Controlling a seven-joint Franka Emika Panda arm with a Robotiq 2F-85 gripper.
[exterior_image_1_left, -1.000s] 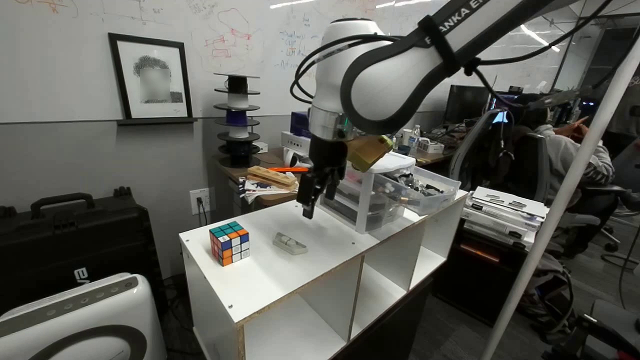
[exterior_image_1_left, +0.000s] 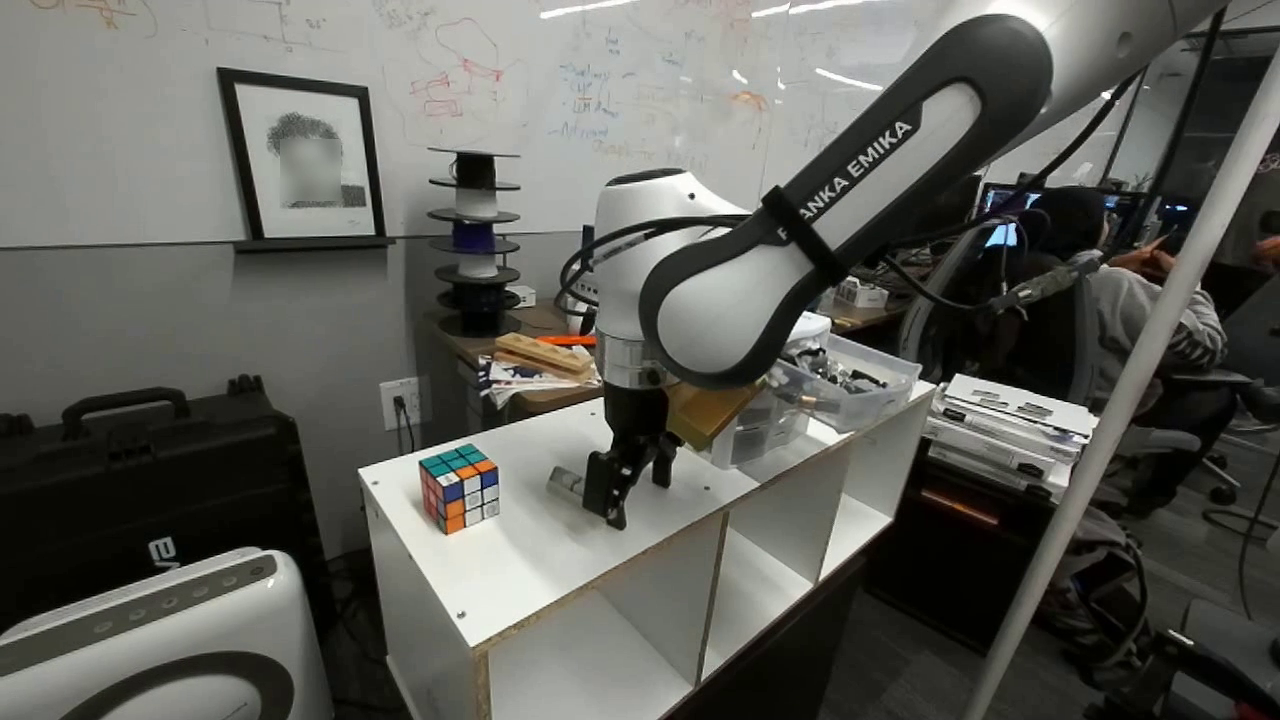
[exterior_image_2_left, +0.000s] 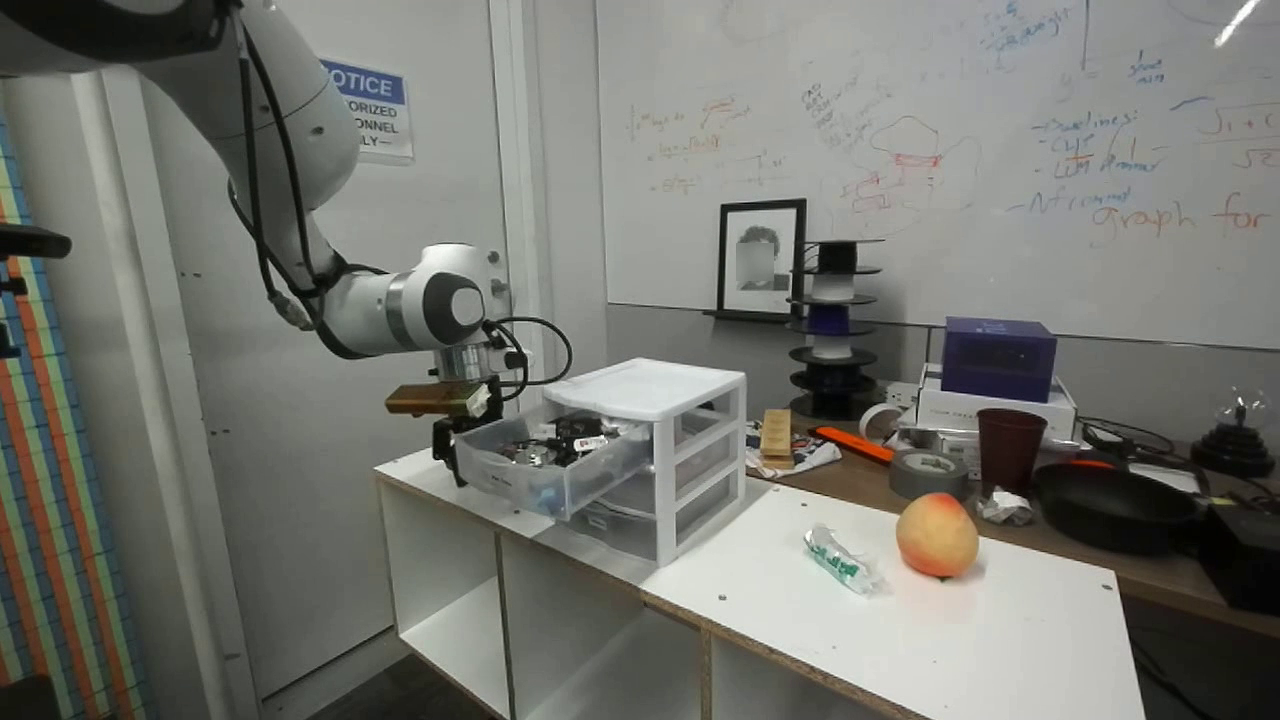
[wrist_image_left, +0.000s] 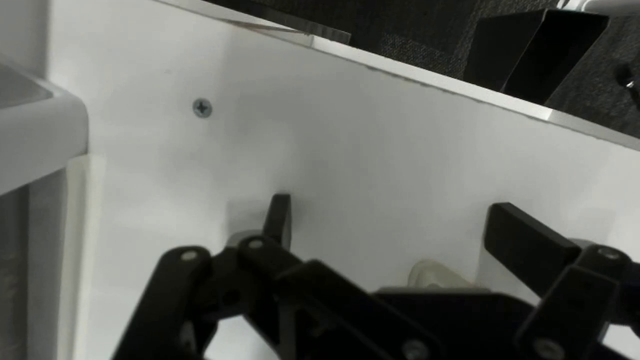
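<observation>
In exterior view 1 my gripper (exterior_image_1_left: 639, 502) points down, low over the white shelf top (exterior_image_1_left: 528, 564), its two fingers apart. A small clear plastic piece (exterior_image_1_left: 565, 482) lies just left of it, partly covered by the near finger. A Rubik's cube (exterior_image_1_left: 459, 488) sits farther left. The wrist view shows my gripper wide open, the white surface between its fingers. Part of a pale translucent item (wrist_image_left: 435, 273) shows low between them, mostly hidden by the gripper body. Exterior view 2 differs: the arm stands behind an open drawer, and a peach (exterior_image_2_left: 937, 535) and a clear wrapper (exterior_image_2_left: 843, 560) lie on the shelf.
A plastic drawer unit (exterior_image_2_left: 663, 468) has its top drawer (exterior_image_2_left: 540, 480) pulled out, full of small dark parts. The wrist view has a white unit edge (wrist_image_left: 42, 132) at left and the shelf's edge (wrist_image_left: 432, 78) above. A cluttered desk (exterior_image_1_left: 450, 342) stands behind.
In exterior view 1 my gripper has come down and toward the camera, from above the shelf to beside the clear piece. The cube has not moved.
</observation>
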